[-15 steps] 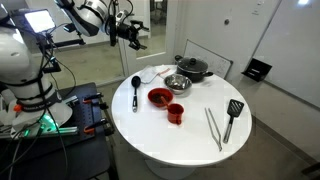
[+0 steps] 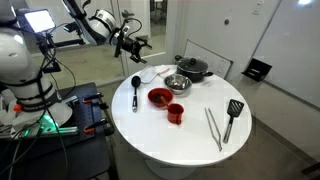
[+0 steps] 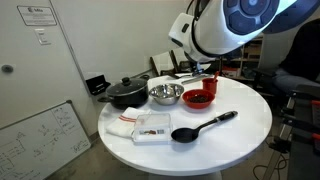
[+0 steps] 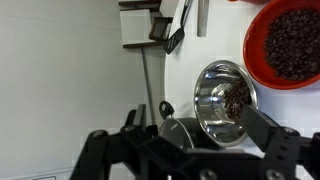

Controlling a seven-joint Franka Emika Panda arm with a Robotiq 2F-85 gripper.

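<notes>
My gripper (image 2: 143, 44) hangs in the air beyond the far left edge of the white round table. In the wrist view, the gripper has its dark fingers spread wide, with nothing held between them. Below it appear a metal bowl (image 4: 237, 72) with some dark pieces inside and a red bowl (image 4: 285, 45) holding many dark beans. The black pot (image 2: 192, 68) stands lidded behind the metal bowl (image 2: 176, 83). A red cup (image 2: 175, 114) sits in front of the red bowl (image 2: 157, 96).
A black spoon (image 3: 186, 134), a clear tray (image 3: 153, 130) and a white cloth (image 3: 124, 121) occupy the left side of the table. Tongs (image 2: 213, 128) and a black spatula (image 2: 234, 110) lie on the right. The table's front is clear.
My arm and gripper have shifted slightly right and down in exterior view 1. The objects on the table stay where they were.
</notes>
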